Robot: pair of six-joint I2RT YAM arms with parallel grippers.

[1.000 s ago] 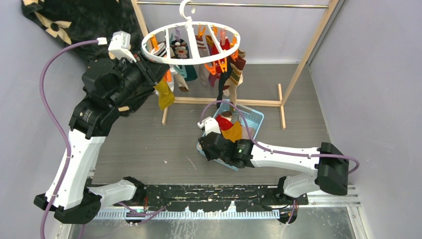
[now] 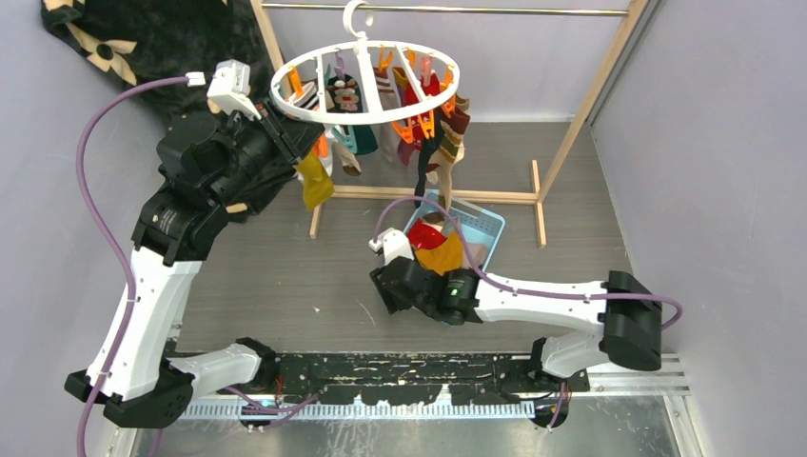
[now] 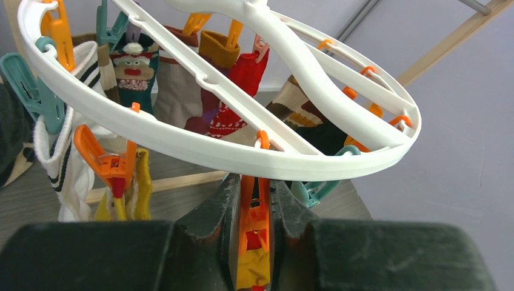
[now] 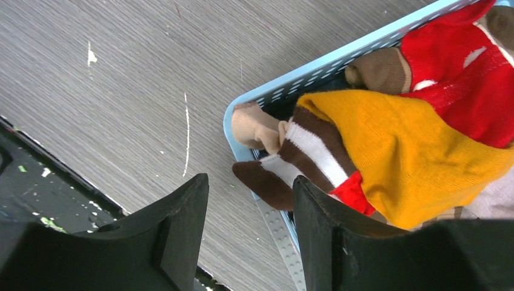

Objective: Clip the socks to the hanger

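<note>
The white round hanger (image 2: 364,118) carries several socks on orange, teal and pink clips. In the left wrist view my left gripper is at the hanger's near rim, its fingers shut on an orange clip (image 3: 245,224). Mustard and red cloth shows below that clip; whether the clip grips it I cannot tell. To its left, another orange clip (image 3: 111,163) bears a yellow sock (image 3: 142,188). My right gripper is open and empty over a corner of the blue basket (image 4: 315,65). A brown-and-white striped sock (image 4: 303,151) lies over that corner, below the fingers.
A mustard sock (image 4: 406,145) and a red one (image 4: 460,79) lie heaped in the basket. The wooden stand (image 2: 476,196) runs behind the basket. A dark floral cloth (image 2: 162,48) fills the far left. Floor left of the basket is clear.
The left arm and the hanger have stayed still.
</note>
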